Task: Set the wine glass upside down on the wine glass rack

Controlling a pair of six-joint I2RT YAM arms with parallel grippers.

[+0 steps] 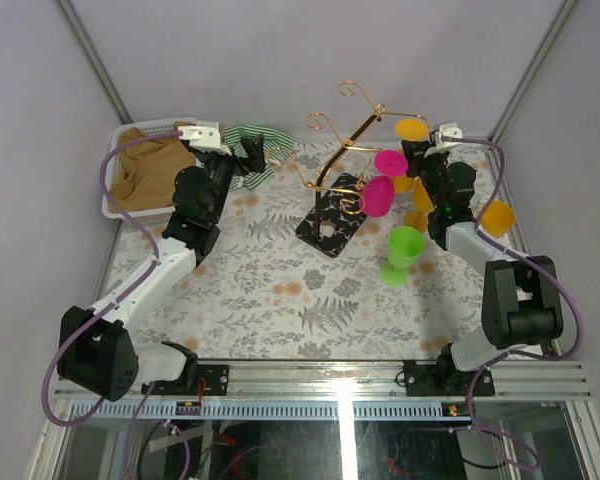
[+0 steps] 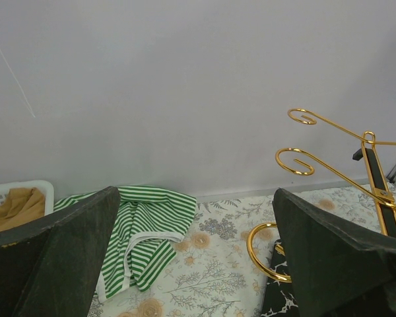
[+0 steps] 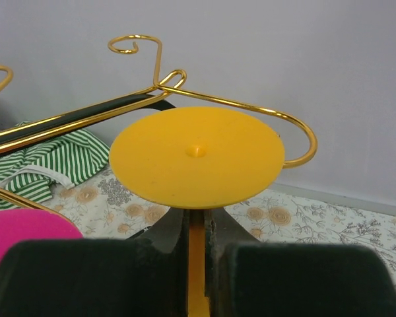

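Note:
My right gripper (image 1: 416,152) is shut on the stem of a yellow wine glass (image 3: 197,170), held upside down with its round foot up, right by the gold rack's (image 1: 352,140) right end hook in the top view; whether it rests on the wire I cannot tell. A pink glass hangs on the rack just left of it. A green glass (image 1: 404,248) stands upright in front. My left gripper (image 1: 254,155) is open and empty, left of the rack.
A white basket (image 1: 115,205) with brown cloth is at the back left, beside a striped towel (image 2: 148,251). More yellow glasses (image 1: 498,218) are at the right. The table's front middle is clear.

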